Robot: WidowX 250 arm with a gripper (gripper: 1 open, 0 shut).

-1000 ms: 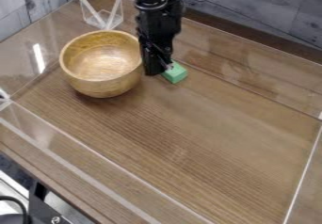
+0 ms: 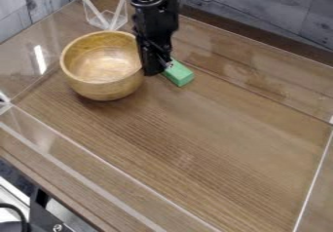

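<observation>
My black gripper (image 2: pixel 152 58) reaches down from the top centre, its tip low between the wooden bowl and a green block. The large light wooden bowl (image 2: pixel 97 77) sits on the table to the left of it. The green block (image 2: pixel 173 72) lies just right of the fingertips, partly behind them. The fingers are small and dark, so whether they are open or shut, or touch either thing, is unclear.
The wooden table (image 2: pixel 208 158) is clear across the front and right. Clear plastic pieces are at the back left and along the left side. A raised wooden edge borders the back right.
The gripper has shifted slightly left toward the bowl over the last second. The bowl and green block look nearly unmoved.
</observation>
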